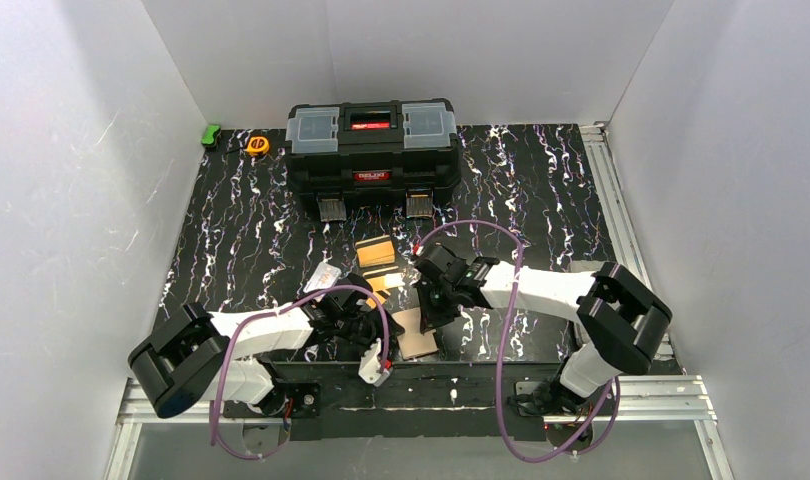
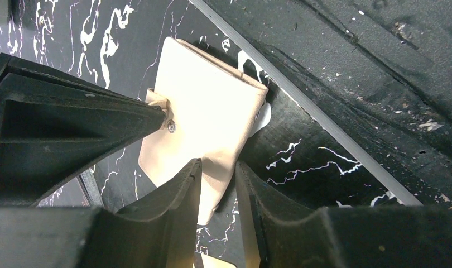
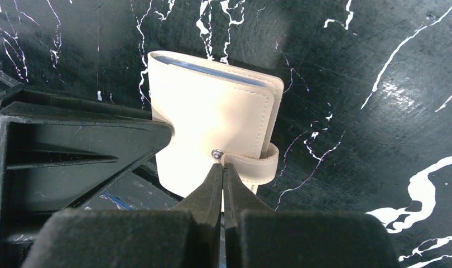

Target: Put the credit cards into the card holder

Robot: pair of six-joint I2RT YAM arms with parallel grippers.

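Note:
The beige card holder (image 1: 415, 340) lies at the table's front edge between both grippers, with a folded top opening and a snap strap (image 3: 254, 167); something blue shows inside the opening. My right gripper is shut, its tips at the strap by the snap. In the left wrist view, my left gripper has its tips slightly apart, the holder's (image 2: 201, 111) edge between them. Several cards, yellow (image 1: 374, 250) and white (image 1: 323, 276), lie behind the grippers.
A black toolbox (image 1: 371, 150) stands at the back. An orange tool (image 1: 258, 145) and a green object (image 1: 210, 137) sit at the back left. The right rear of the table is clear.

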